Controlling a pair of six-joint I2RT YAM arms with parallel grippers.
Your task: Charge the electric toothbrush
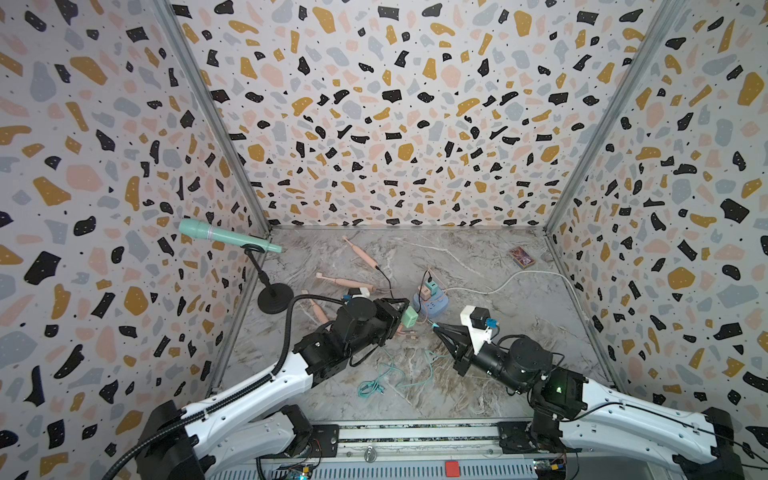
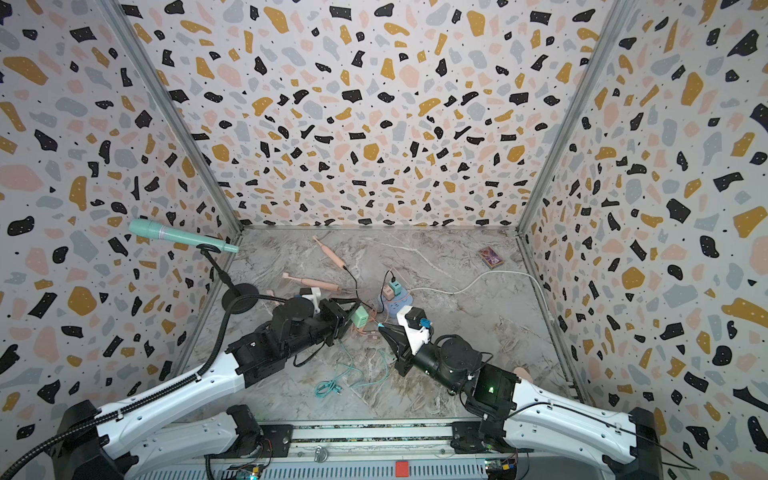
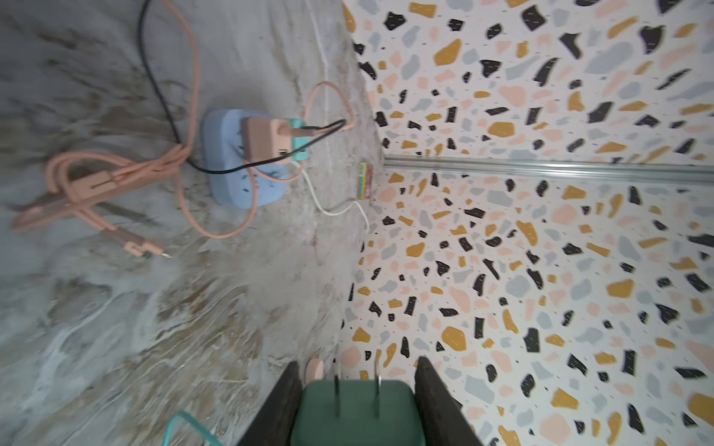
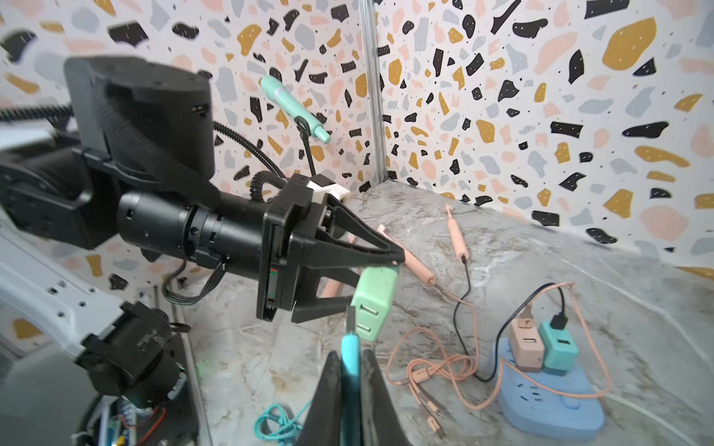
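Observation:
My left gripper is shut on a green USB charger block [image 3: 357, 416], whose two metal prongs stick out away from the fingers. In the right wrist view, two USB ports show on the charger's [image 4: 374, 303] near face. My right gripper is shut on the teal cable's plug [image 4: 349, 353], with the metal tip pointing toward the charger and overlapping its edge in this view. The top left view shows a small gap between plug and charger. A mint microphone [image 1: 228, 234] rests tilted on a black stand at the left.
A blue power strip [image 4: 546, 401] holds a pink charger [image 4: 526, 345] and a teal charger [image 4: 559, 348] with cables in them. Pink toothbrushes [image 1: 361, 251] and tangled pink cable lie nearby. Teal cable [image 1: 369, 389] is bundled on the table front. The right side is mostly clear.

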